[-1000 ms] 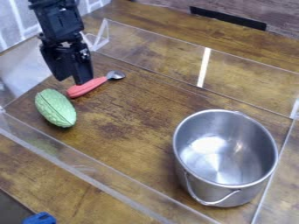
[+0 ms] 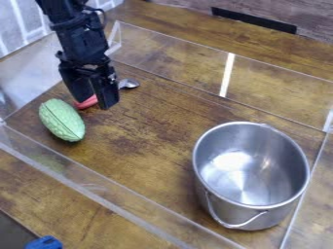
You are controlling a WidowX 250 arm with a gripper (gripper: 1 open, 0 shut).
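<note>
My black gripper [image 2: 92, 89] hangs low at the upper left, open, over a red-handled utensil [image 2: 86, 101] whose silver head [image 2: 128, 85] shows to the right of the fingers. A pale green, ribbed vegetable toy [image 2: 61, 120] lies just in front of the gripper, toward the lower left. A steel pot [image 2: 251, 175] with a wire handle stands at the right.
The wooden surface [image 2: 156, 126] is bare in the middle. Clear low walls [image 2: 117, 200] border the work area. A blue object [image 2: 45, 242] sits outside at the bottom left corner.
My gripper has moved lower and slightly right over the red utensil, covering more of it. The vegetable toy and pot have not moved.
</note>
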